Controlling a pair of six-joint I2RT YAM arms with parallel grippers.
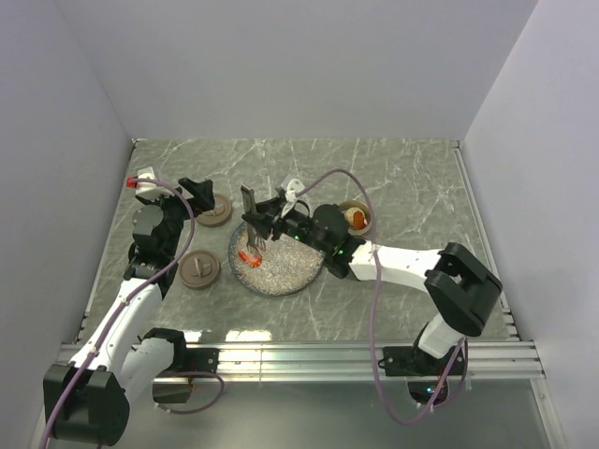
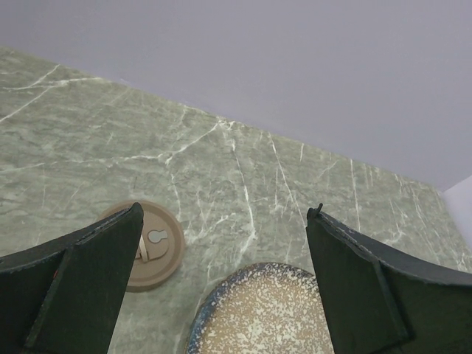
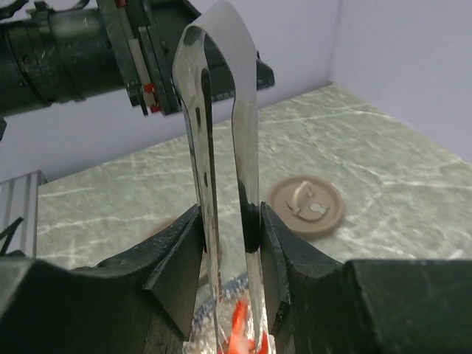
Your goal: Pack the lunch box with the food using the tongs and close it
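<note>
Metal tongs (image 3: 245, 147) stand upright between the fingers of my right gripper, which is shut on them with the two arms a small gap apart. In the top view the tongs (image 1: 249, 202) reach down to the left part of the speckled round plate (image 1: 298, 271). An orange-red, shrimp-like piece (image 1: 250, 258) lies there, right at the tong tips. In the right wrist view this red piece (image 3: 239, 324) shows around the tips; whether they touch it I cannot tell. My left gripper is open and empty, above the table's left side.
Two round brown lids, one at the back (image 1: 216, 210) and one nearer (image 1: 198, 269), lie left of the plate. A food bowl (image 1: 356, 217) shows behind my right arm, which covers the other bowl. The back and right of the table are otherwise clear.
</note>
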